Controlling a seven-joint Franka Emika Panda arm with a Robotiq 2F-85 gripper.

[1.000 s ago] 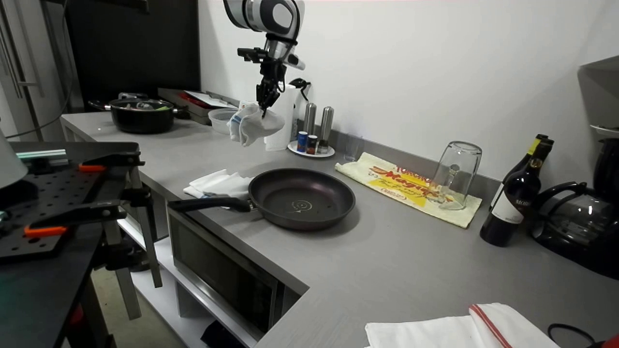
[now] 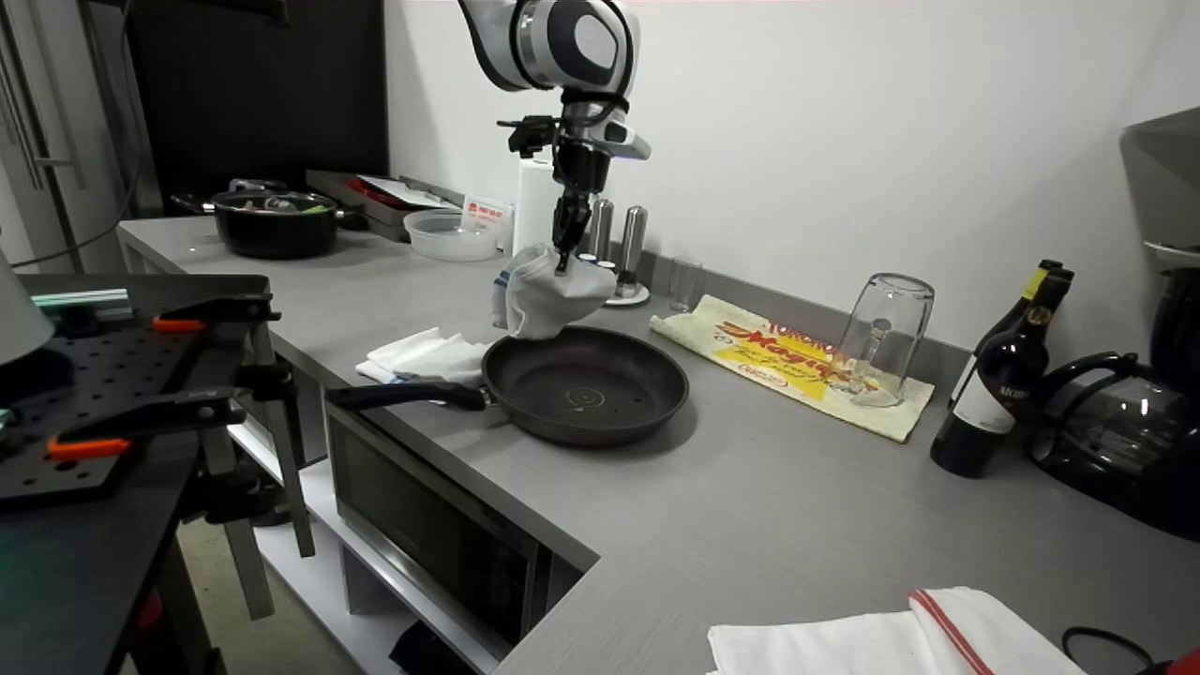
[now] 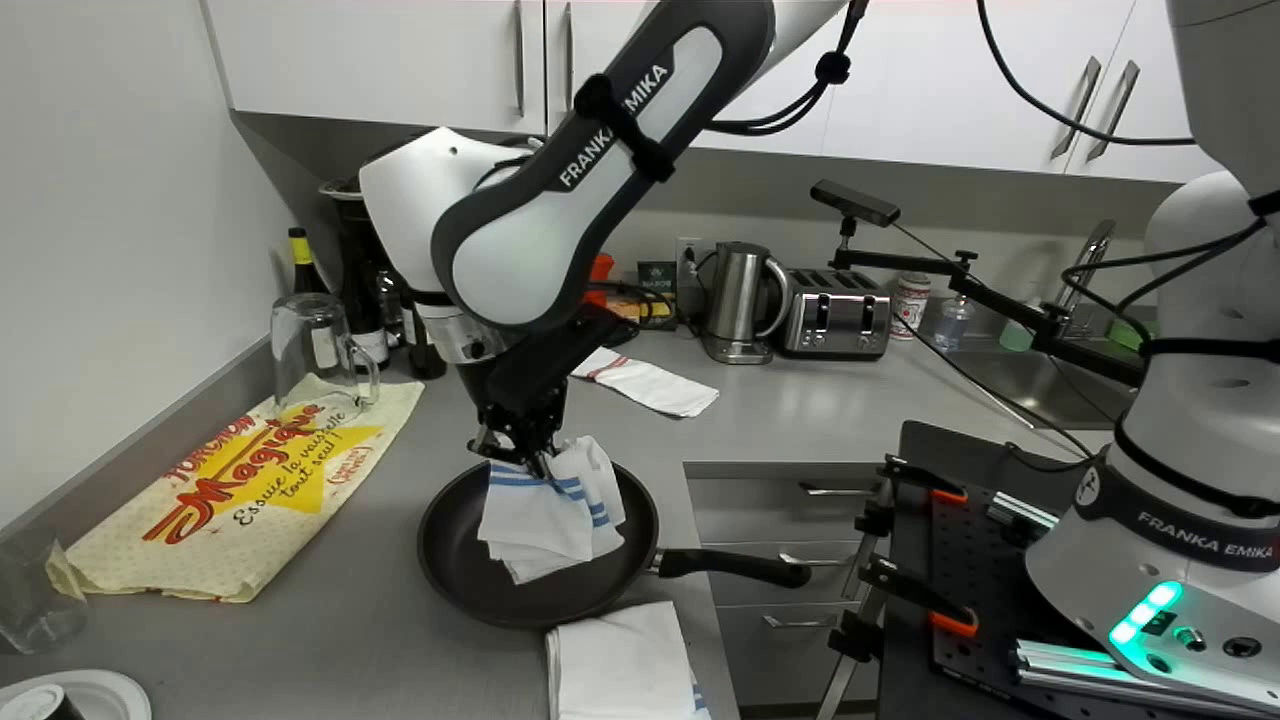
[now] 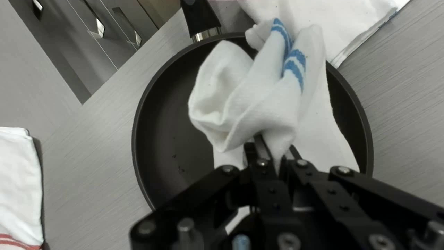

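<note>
A white cloth with blue stripes (image 4: 245,96) hangs bunched from my gripper, which is shut on it. The black frying pan (image 2: 591,394) sits on the counter, its handle pointing over the front edge. In exterior view 1 the cloth (image 2: 551,294) hangs at the pan's far rim; whether it touches the pan I cannot tell. Exterior view 2 has the cloth (image 3: 546,528) in front of the pan's inside, with the gripper (image 3: 540,462) above. A few small dark specks show on the pan's floor (image 4: 179,162) in the wrist view.
Another folded white cloth (image 3: 624,666) lies beside the pan. Along the wall are a yellow printed towel (image 2: 776,360) with an upturned glass jug (image 2: 889,337) and a condiment plate (image 2: 630,298). A red-striped towel (image 2: 900,641) lies near the front. The counter right of the pan has wine bottles and a coffee maker on it.
My gripper has come lower and to the right in exterior view 1, carrying the cloth from beyond the pan to its far rim. The pan has not moved.
</note>
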